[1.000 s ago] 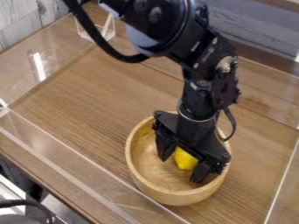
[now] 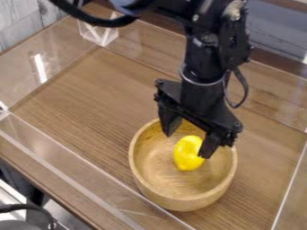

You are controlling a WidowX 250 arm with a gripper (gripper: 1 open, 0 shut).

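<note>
My black gripper [image 2: 193, 126] hangs over the back part of a tan oval bowl [image 2: 180, 190], its fingers spread open on either side. A yellow object [image 2: 188, 154] lies in the middle of the bowl, just below and between the fingertips, with nothing visibly held. The arm reaches up out of the top of the view.
The wooden table [image 2: 72, 99] is clear to the left and behind the bowl. A black cable or object lies at the lower left corner, and pale strips edge the table at top and left.
My gripper has risen and moved back from low in the bowl, uncovering more of the yellow object, which stays in the bowl.
</note>
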